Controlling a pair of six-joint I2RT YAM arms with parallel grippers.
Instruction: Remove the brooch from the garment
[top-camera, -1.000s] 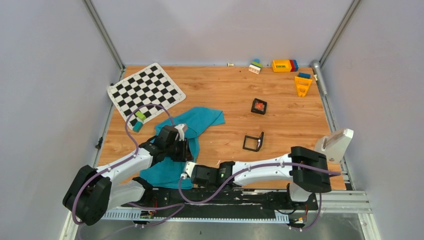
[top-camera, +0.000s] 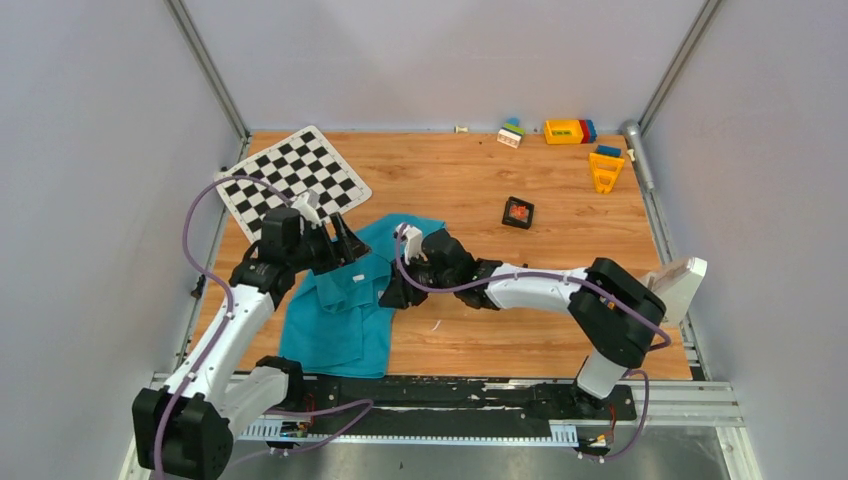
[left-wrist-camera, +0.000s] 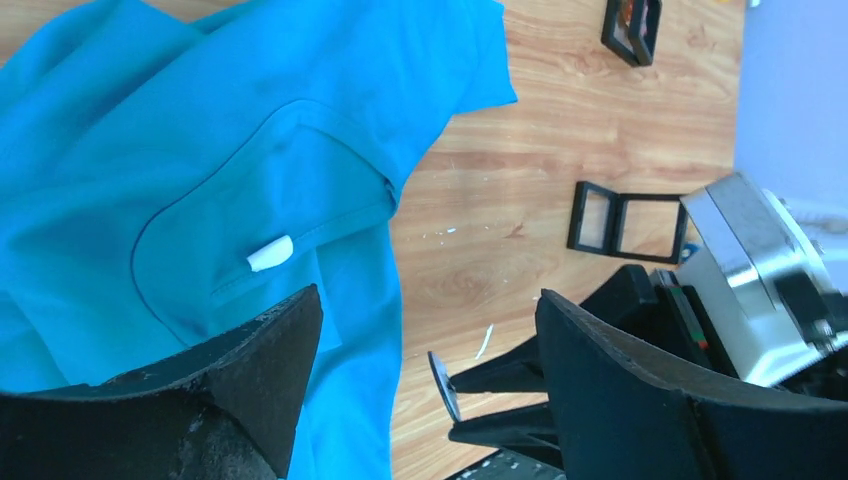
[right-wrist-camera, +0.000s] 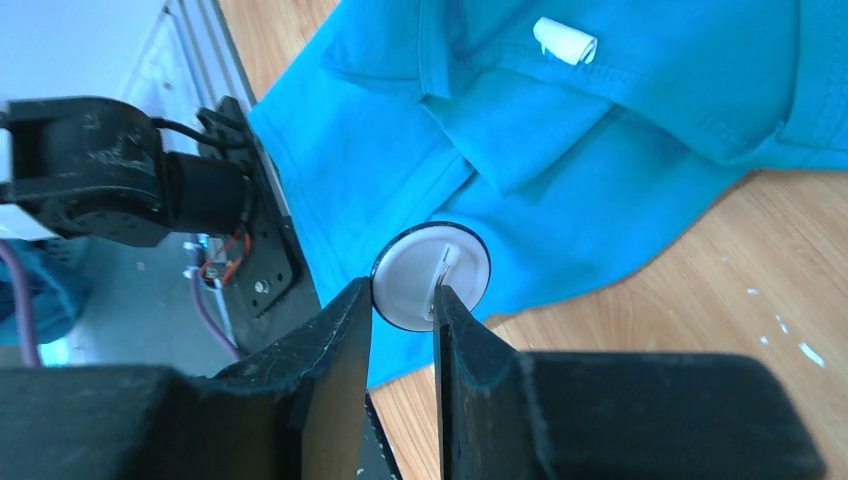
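Observation:
A round white brooch (right-wrist-camera: 408, 270), its pin side showing, is held between the fingertips of my right gripper, which is shut on it. In the left wrist view the brooch (left-wrist-camera: 444, 388) appears edge-on, clear of the cloth. The teal garment (top-camera: 335, 325) lies folded on the left half of the table, with a small white tag (left-wrist-camera: 270, 254) near its collar. Over the garment's upper part, my left gripper (top-camera: 345, 243) stands open with nothing between its fingers. The right gripper (top-camera: 392, 292) hovers by the garment's right edge.
A checkerboard (top-camera: 300, 175) lies at the back left. A small black box (top-camera: 518, 212) sits right of centre, and an open black frame (left-wrist-camera: 600, 222) lies near the right arm. Toy blocks (top-camera: 568, 132) stand at the back right. The table's back middle is clear.
My left arm has swung up and back from the garment's right edge and opened. My right gripper has risen and moved back beside the garment, its arm now covering the open black frame.

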